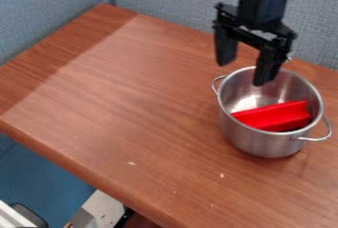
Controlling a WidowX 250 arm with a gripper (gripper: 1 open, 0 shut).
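A steel pot (251, 138) with two side handles stands on the right of the wooden table. Red objects (271, 115) lie inside it. My black gripper (244, 59) is open above the back rim of the pot, its fingers pointing down, with nothing seen between them.
The wooden table (113, 104) is clear on the left and middle. Blue-grey padded walls border it at the back and left. At the bottom left, beyond the table's edge, are some white and metal parts.
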